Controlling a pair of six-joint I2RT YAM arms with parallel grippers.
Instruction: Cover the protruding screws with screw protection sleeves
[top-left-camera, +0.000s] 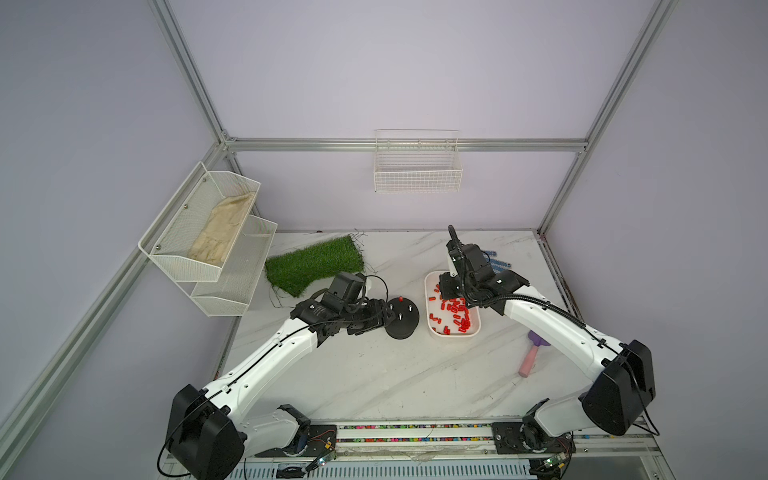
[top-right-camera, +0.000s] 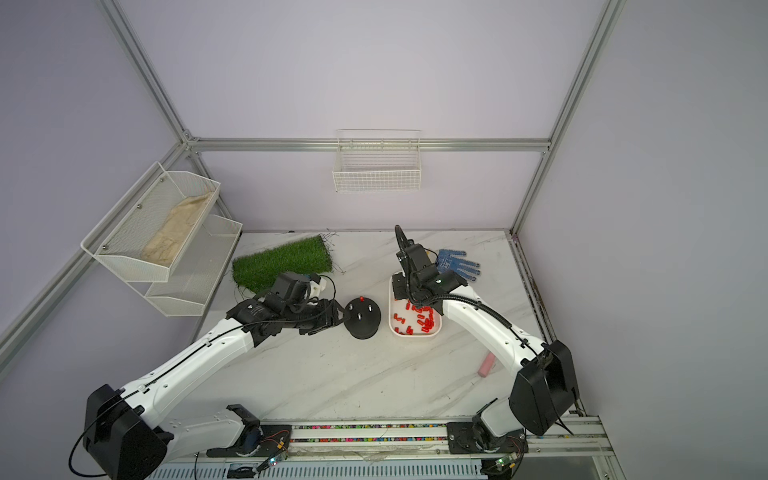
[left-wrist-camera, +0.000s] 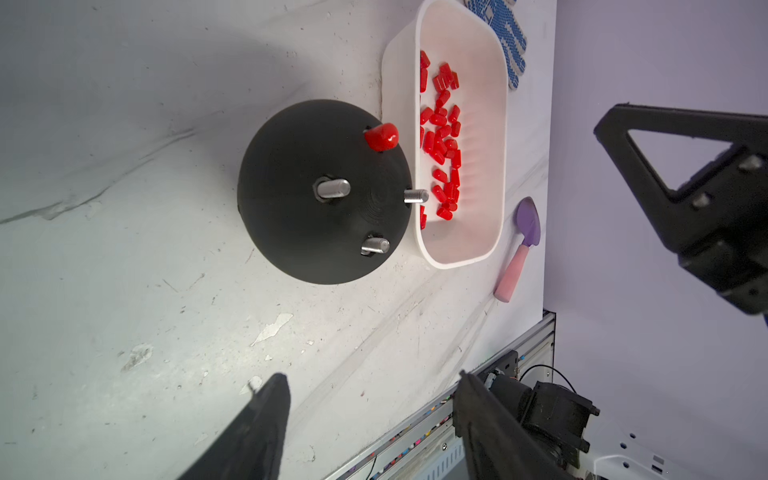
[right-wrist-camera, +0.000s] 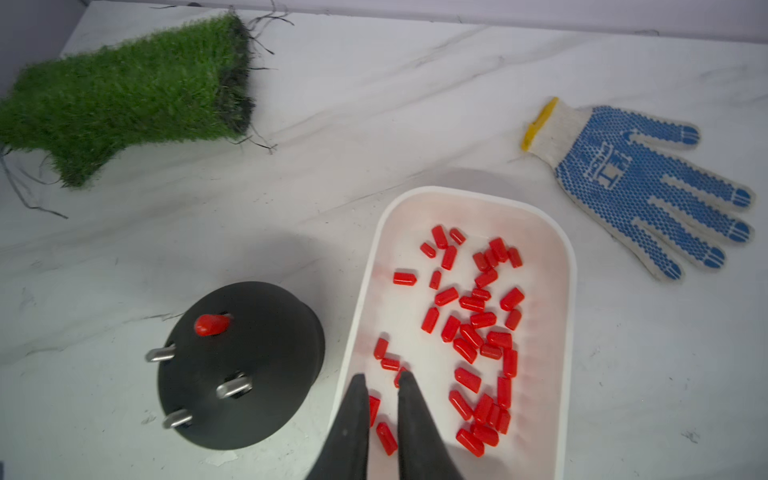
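Note:
A black round base (left-wrist-camera: 296, 216) carries several upright screws. One wears a red sleeve (left-wrist-camera: 381, 137); three show bare metal: one screw (left-wrist-camera: 333, 188), a second screw (left-wrist-camera: 416, 196) and a third screw (left-wrist-camera: 374, 245). Loose red sleeves (right-wrist-camera: 472, 336) lie scattered in the white tray (right-wrist-camera: 566, 336) right of the base. Over the tray is my right gripper, its fingertips slightly apart with nothing between them. At the base's left side in the top views, my left gripper has its fingers wide apart and empty.
Artificial turf (right-wrist-camera: 136, 92) lies at the back left, a blue-and-white glove (right-wrist-camera: 632, 176) behind the tray to the right. A purple-and-pink trowel (left-wrist-camera: 516, 260) lies at the right. The tabletop in front of base and tray is clear.

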